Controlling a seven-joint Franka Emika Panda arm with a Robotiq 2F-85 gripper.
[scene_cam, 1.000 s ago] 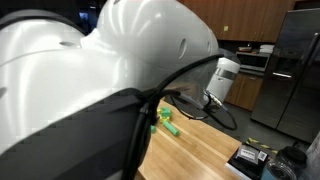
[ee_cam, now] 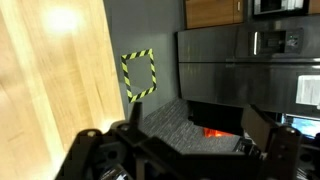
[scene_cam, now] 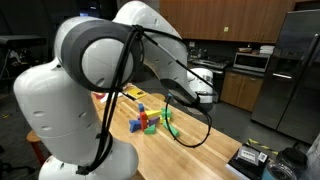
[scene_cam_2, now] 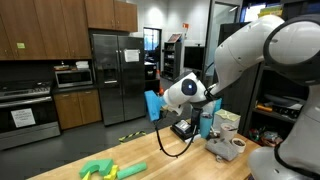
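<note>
In the wrist view my gripper stands open, its dark fingers wide apart with only floor, a dark object, an orange item and the steel fridge beyond them. Loose toy blocks lie on the wooden table, among them a green block and a red block. Seen from the other side, another green block sits at the table's front left. The arm's end is raised above the table, clear of the blocks, with a blue part showing on it. In the exterior views the fingertips are too small to make out.
A black device and a dark round container stand at the table's right end. A grey mug-like item rests near the arm's base. The wooden tabletop has bare room between blocks and device.
The arm has swung back from close before the first exterior camera, and its upper links now bend higher at the left. More of the blocks show. The blocks look unmoved.
</note>
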